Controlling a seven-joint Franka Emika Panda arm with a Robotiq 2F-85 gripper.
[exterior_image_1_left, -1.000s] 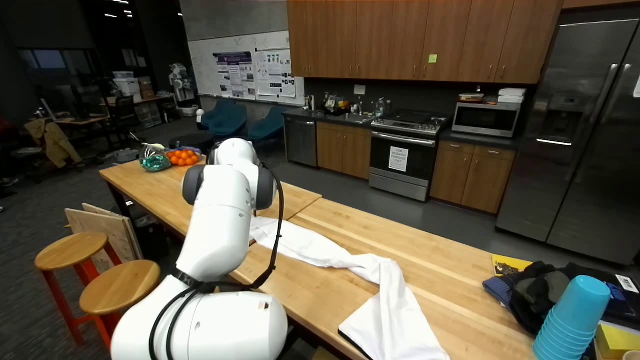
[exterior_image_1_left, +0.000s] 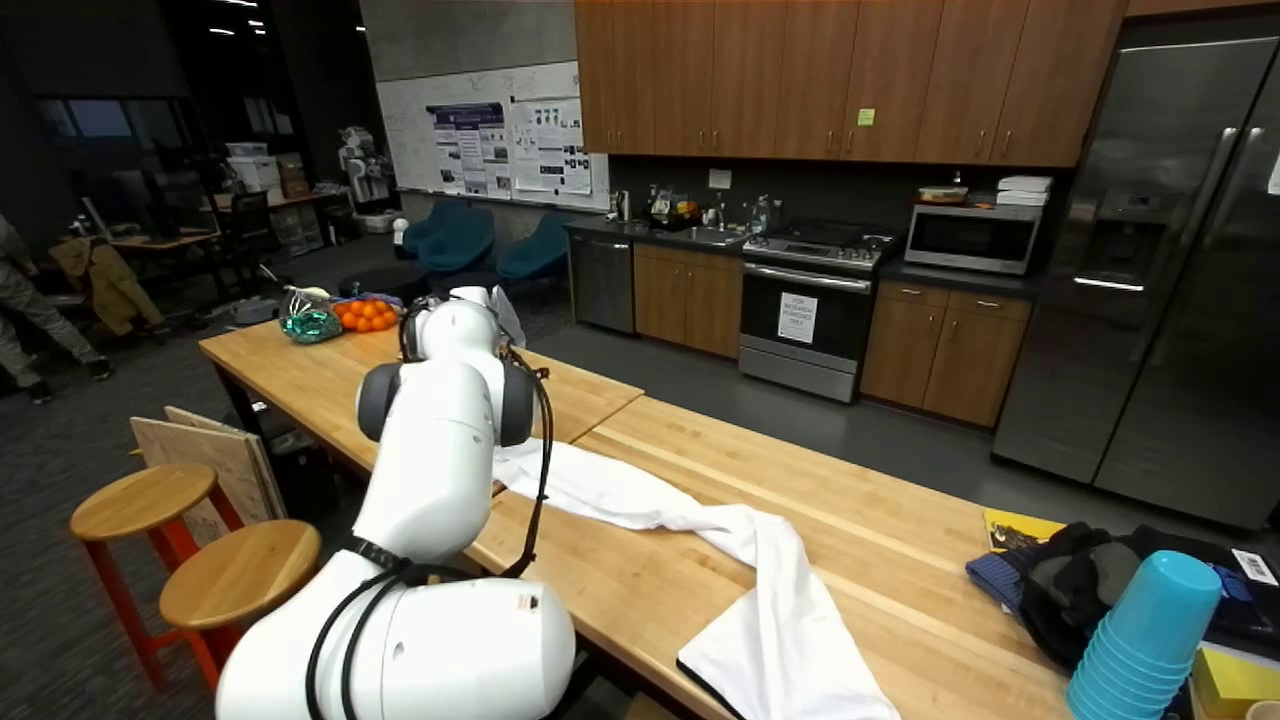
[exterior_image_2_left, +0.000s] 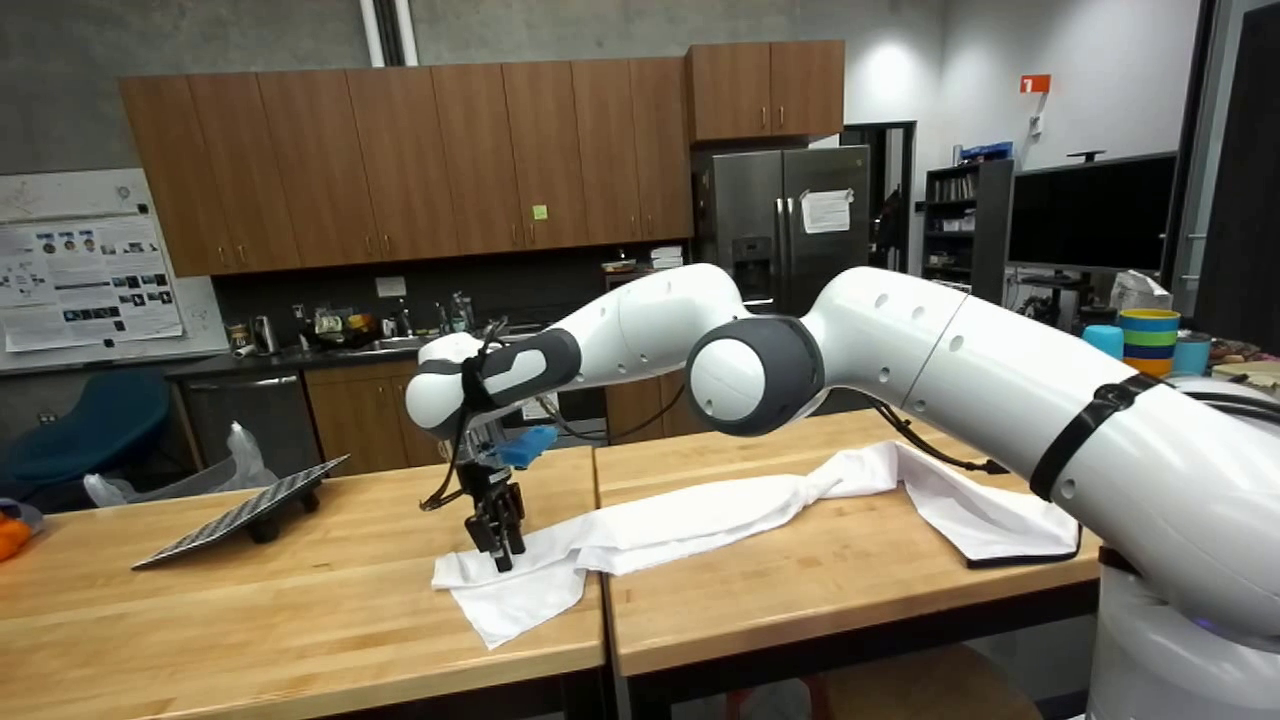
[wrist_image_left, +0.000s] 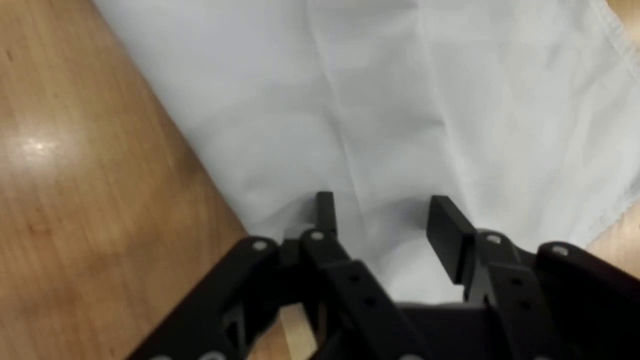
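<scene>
A long white cloth (exterior_image_2_left: 708, 516) lies stretched and wrinkled across the two wooden tables, its dark-edged end (exterior_image_1_left: 780, 648) spread near the front edge. At its other end, in exterior view 2, my gripper (exterior_image_2_left: 504, 558) points down onto the fabric. In the wrist view the fingers (wrist_image_left: 327, 213) stand apart over the white cloth (wrist_image_left: 378, 114), with a gap between them and cloth showing below. No fold is visibly pinched there. Exterior view 1 has the gripper hidden behind the arm.
A tilted dark panel (exterior_image_2_left: 246, 510) stands left of the gripper on the table (exterior_image_2_left: 240, 624). Stacked blue cups (exterior_image_1_left: 1146, 636) and dark clothing (exterior_image_1_left: 1068, 576) occupy the right end. Oranges (exterior_image_1_left: 363, 316) sit at the far end. Bare wood lies on both sides of the cloth.
The far part of the arm has tilted and shifted slightly left in exterior view 1. The cloth's visible part near it has slid a little to the left; its dark-edged end is unchanged.
</scene>
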